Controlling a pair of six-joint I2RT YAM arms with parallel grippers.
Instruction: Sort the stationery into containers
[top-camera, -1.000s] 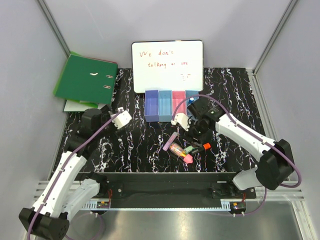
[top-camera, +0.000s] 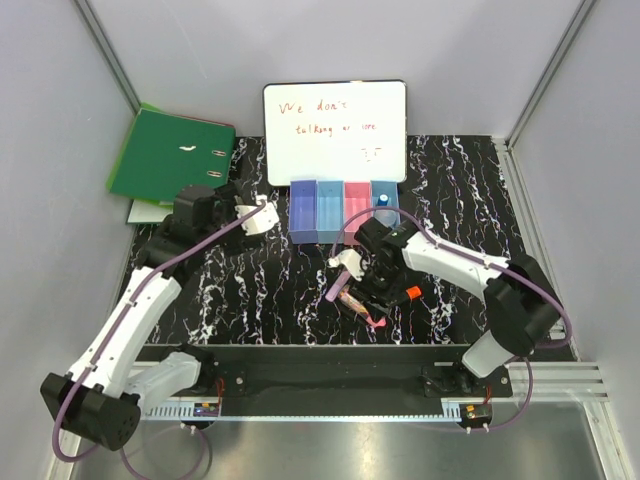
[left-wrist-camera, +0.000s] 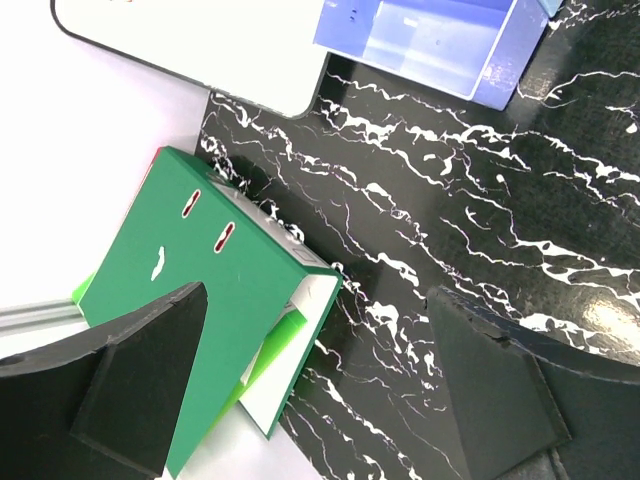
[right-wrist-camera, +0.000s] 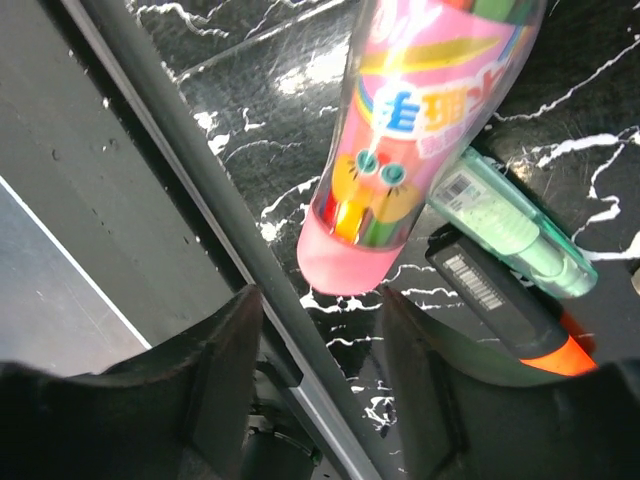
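Observation:
A pink clear pencil case (right-wrist-camera: 400, 130) lies near the front edge, a green highlighter (right-wrist-camera: 510, 225) and a black marker with orange end (right-wrist-camera: 495, 290) beside it; a lilac item (top-camera: 337, 286) lies to its left. My right gripper is low over this group, fingers apart, nothing between them. Four-compartment organizer bins (top-camera: 303, 210) stand before the whiteboard, with a blue-capped item (top-camera: 382, 200) in the rightmost. My left gripper hangs open left of the bins, beside the green binders.
Green binders (top-camera: 165, 155) lie at the back left. The whiteboard (top-camera: 334, 125) leans behind the bins. Bare marble table (top-camera: 270, 300) is free at centre left; a metal rail (top-camera: 300, 355) runs along the front.
My right arm has moved down toward the front, over the stationery group. The left gripper has moved slightly up and to the right, toward the back.

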